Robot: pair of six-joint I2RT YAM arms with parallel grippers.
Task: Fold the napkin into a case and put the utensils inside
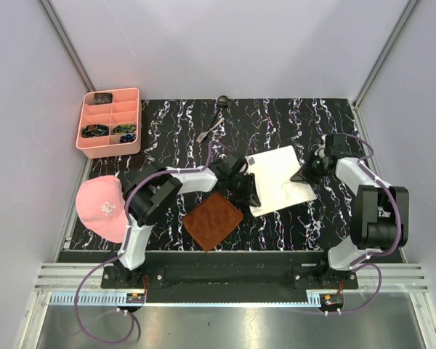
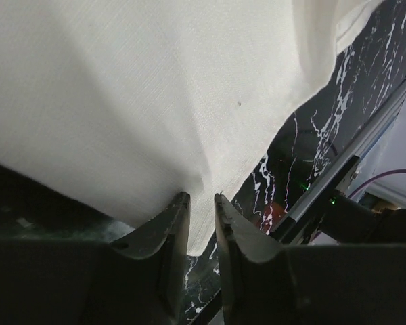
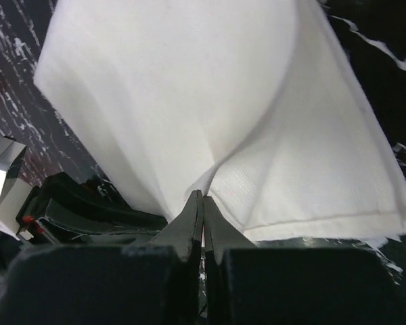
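Note:
The white napkin point(image 1: 275, 174) lies askew on the black marble table, creased near its right side. My left gripper point(image 1: 247, 190) is at its lower-left part; in the left wrist view the left gripper has its fingertips slightly apart over the cloth, open. My right gripper point(image 1: 298, 174) is at the napkin's right part; in the right wrist view the right gripper is shut at a fold, and whether cloth is between its tips is unclear. The utensils, a spoon point(image 1: 222, 103) and a fork point(image 1: 207, 133), lie above the napkin.
A pink compartment tray point(image 1: 125, 105) is at the back left, a pink cap point(image 1: 98, 207) at the front left. A brown square point(image 1: 211, 221) lies in front, just left of the napkin. The table's front right is clear.

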